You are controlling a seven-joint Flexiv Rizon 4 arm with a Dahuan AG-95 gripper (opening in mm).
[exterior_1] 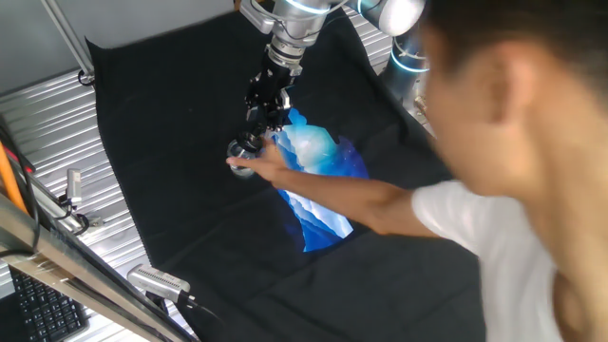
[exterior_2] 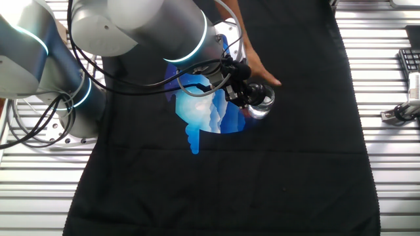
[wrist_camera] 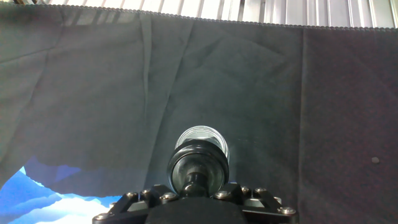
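Note:
My gripper is open around the narrow neck of a round black piece (wrist_camera: pixel 199 165), low in the middle of the wrist view. Directly past that piece shows the rim of a clear glass-like container (wrist_camera: pixel 205 132); whether the two are joined, I cannot tell. In exterior view 2 the clear container (exterior_2: pixel 262 103) sticks out beyond my gripper's end. A person's hand (exterior_1: pixel 263 166) reaches in and touches or covers the container in exterior view 1. My fingertips are mostly hidden, and the container's height above the cloth is unclear.
A blue-and-white printed sheet (exterior_1: pixel 325 217) lies on the black cloth (exterior_1: pixel 171 209) beside my gripper. The person's arm (exterior_1: pixel 370 205) crosses over the sheet from the right. Much cloth to the left is bare. A metal device (exterior_1: pixel 159 283) stands near the front-left edge.

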